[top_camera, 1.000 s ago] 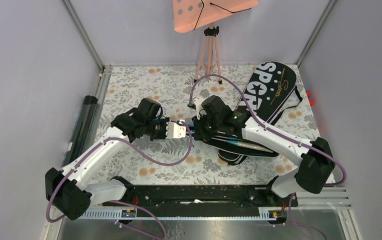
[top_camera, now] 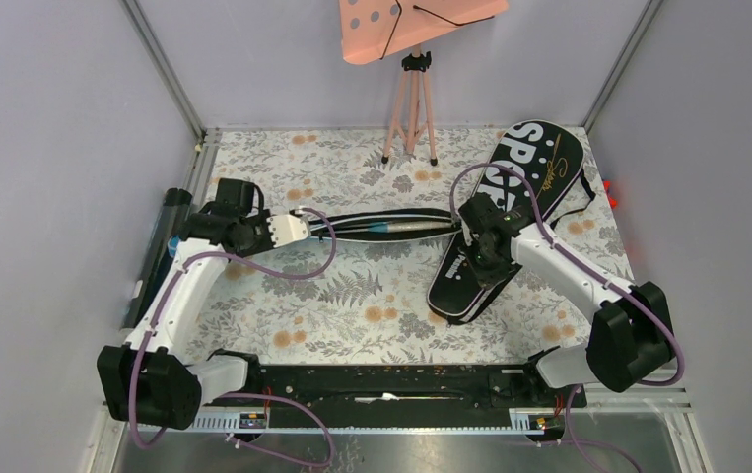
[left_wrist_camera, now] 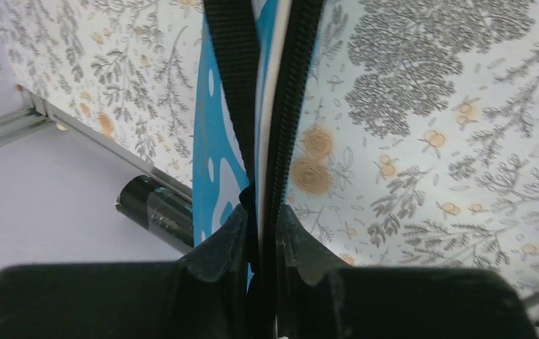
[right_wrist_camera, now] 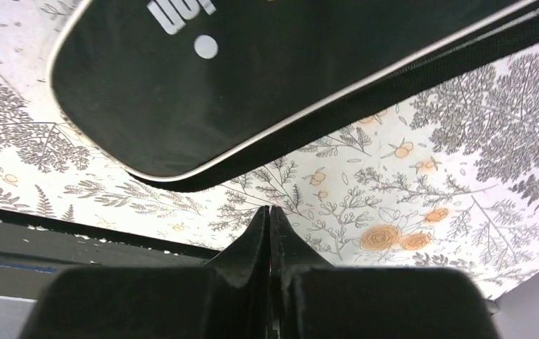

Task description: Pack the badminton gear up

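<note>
My left gripper is shut on a blue-and-black zippered bag point(left_wrist_camera: 217, 113); in the top view this bag point(top_camera: 401, 227) lies stretched across the middle, partly open lengthwise with a racket shaft point(top_camera: 383, 227) showing inside, its right end hidden by my right arm. A larger black SPORT bag point(top_camera: 524, 163) lies diagonally on the right. My right gripper is shut, nothing showing between its fingers, over the floral mat beside that bag's rounded end point(right_wrist_camera: 146, 106).
A dark cylindrical tube point(top_camera: 155, 276) stands along the left edge. A pink tripod point(top_camera: 413, 108) stands at the back. The floral mat point(top_camera: 322, 315) has free room at the front and back centre.
My left gripper has moved left and back, drawing the narrow bag leftwards off the lower part of the SPORT bag. The right gripper has moved right, away from the left one.
</note>
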